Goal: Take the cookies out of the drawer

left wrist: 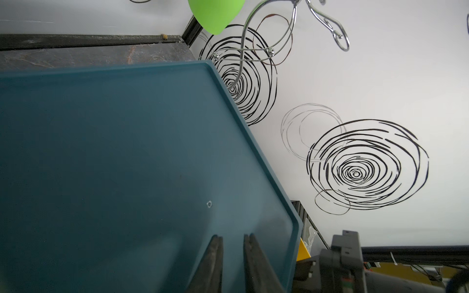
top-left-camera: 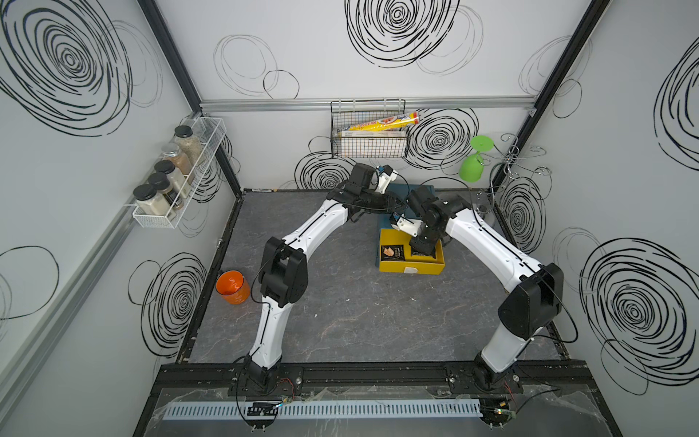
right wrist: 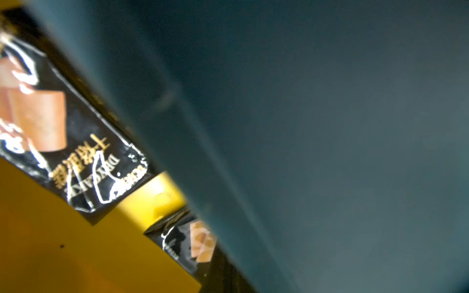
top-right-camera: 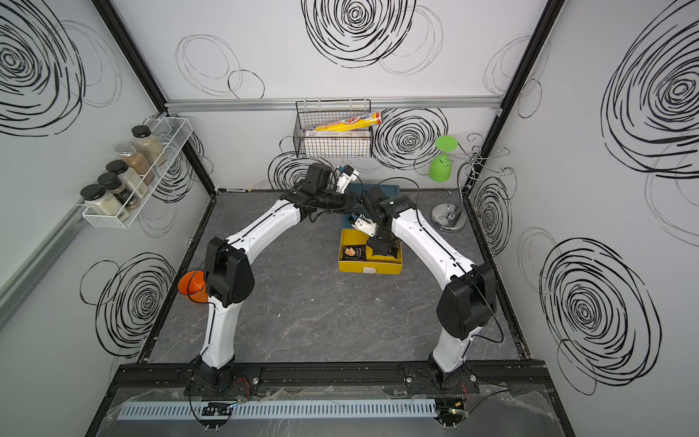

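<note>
A yellow drawer [top-left-camera: 411, 266] is pulled out at the front of a teal unit [left wrist: 122, 146]. Inside lie black cookie packs [right wrist: 68, 127], printed with pale cookies; a second pack [right wrist: 200, 241] is partly hidden. My left gripper is over the teal unit's top at the back; its fingertips look slightly apart, and what lies between them is unclear. My right gripper is just above the drawer, against the teal unit. The unit's edge fills much of the right wrist view, where the fingers just show at the bottom edge, shut on nothing.
An orange cup [top-left-camera: 233, 287] stands at the left edge. A green cup [top-left-camera: 472, 166] hangs on a metal stand at the back right. A wire basket [top-left-camera: 368, 149] and a jar rack [top-left-camera: 174, 207] are on the walls. The front and left table are clear except for the orange cup.
</note>
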